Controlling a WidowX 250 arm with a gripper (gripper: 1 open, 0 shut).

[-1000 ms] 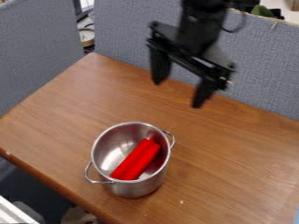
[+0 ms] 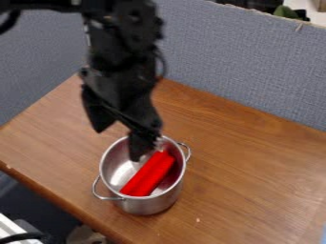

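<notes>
A steel pot (image 2: 163, 195) with two wire handles stands near the front edge of the wooden table, a red cylindrical object (image 2: 148, 174) lying inside it. My black gripper (image 2: 120, 128) is open above the back left of the pot, its dark fingers partly over the rim and the far interior.
The table (image 2: 249, 181) is bare to the right and at the far left. Grey padded walls (image 2: 249, 71) stand along the back and left. A white object and a dark cable sit at the lower left corner, off the table.
My gripper has moved left from the back right of the table to above the pot. The pot and red object have not moved.
</notes>
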